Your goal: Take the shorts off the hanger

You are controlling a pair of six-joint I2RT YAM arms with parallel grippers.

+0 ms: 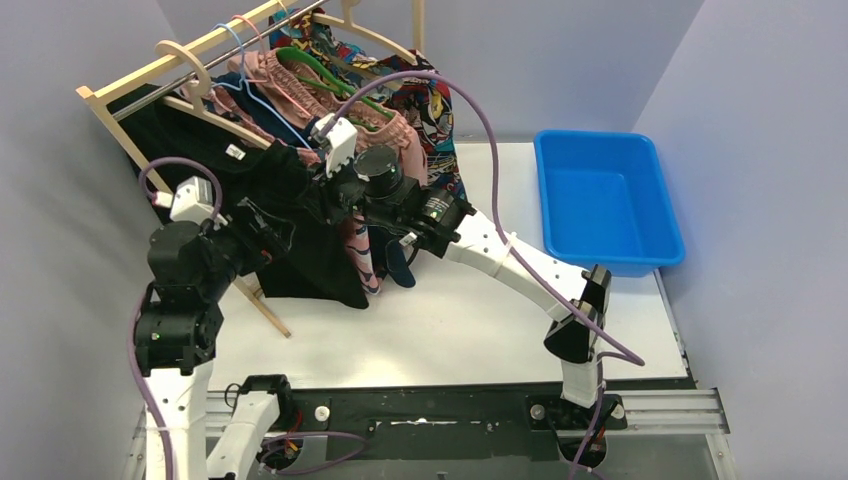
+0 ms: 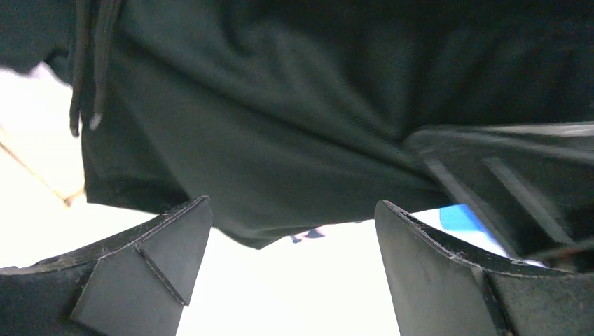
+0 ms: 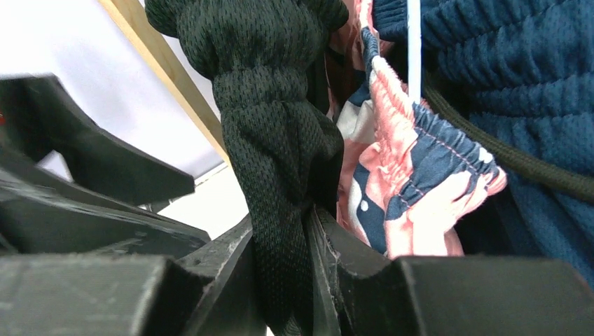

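Observation:
Black shorts (image 1: pixel 312 262) hang from the wooden hanger (image 1: pixel 232 127) at the near end of the rack, with a white tag at their waistband. My right gripper (image 1: pixel 318 192) is shut on a gathered fold of the black shorts (image 3: pixel 270 140), which passes between its fingers in the right wrist view. Lower and to the left, my left gripper (image 1: pixel 278 238) is open in front of the shorts. The left wrist view shows its fingers (image 2: pixel 150 262) far apart, with black cloth (image 2: pixel 280 140) beyond them and nothing gripped. Its fingers also show at the left of the right wrist view.
Pink shorts (image 1: pixel 400 140), navy and patterned clothes crowd the rack close behind. A patterned pink-and-navy cloth (image 3: pixel 392 175) lies right beside my right gripper. The rack's wooden frame (image 1: pixel 128 140) borders the left. A blue bin (image 1: pixel 610 262) stands at the right; the white table is clear between.

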